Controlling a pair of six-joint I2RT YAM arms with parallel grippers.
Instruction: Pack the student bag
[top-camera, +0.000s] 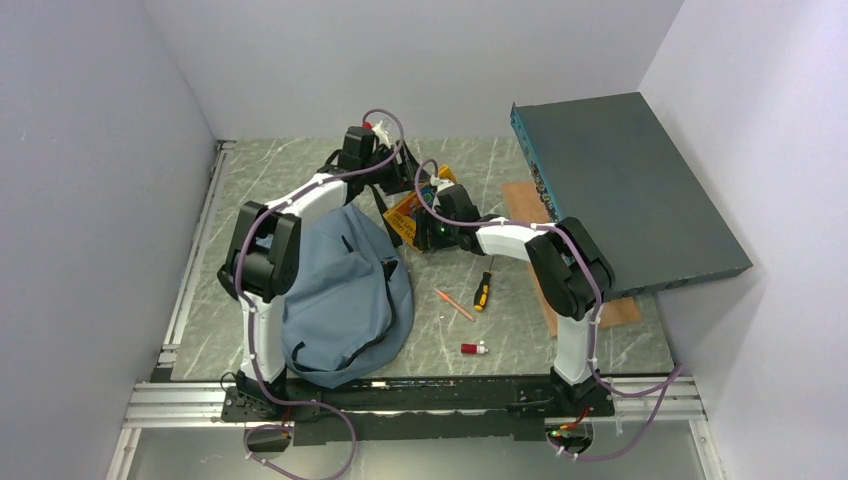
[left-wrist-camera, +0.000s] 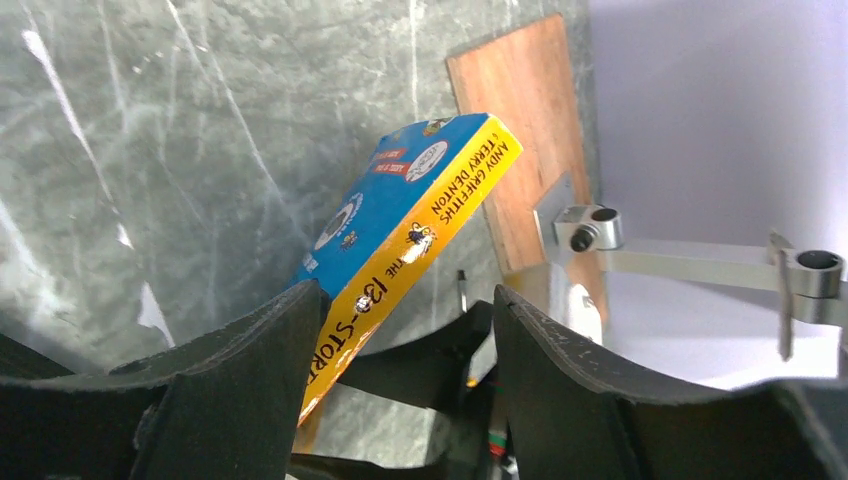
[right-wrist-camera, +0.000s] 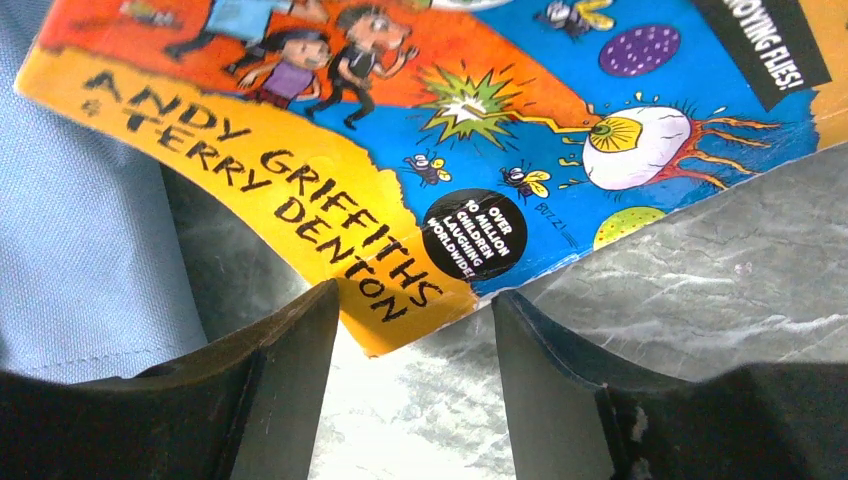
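Observation:
A book (top-camera: 403, 217) with a blue, orange and yellow cover lies between my grippers in the top view. The left wrist view shows it tilted, its yellow spine (left-wrist-camera: 400, 262) turned up. My left gripper is open; the spine passes close by one finger, and whether they touch is unclear. In the right wrist view, a yellow corner of the book (right-wrist-camera: 400, 285) reaches between the spread fingers of my right gripper. That gripper is open, with contact hard to judge. The blue-grey bag (top-camera: 340, 290) lies flat at the left, partly under my left arm.
An orange pencil (top-camera: 455, 305), a yellow-black screwdriver (top-camera: 482, 292) and a small red bottle (top-camera: 472, 349) lie at the front right. A large dark panel (top-camera: 630, 190) overhangs the right side above a wooden board (top-camera: 622, 312). The table's far left corner is clear.

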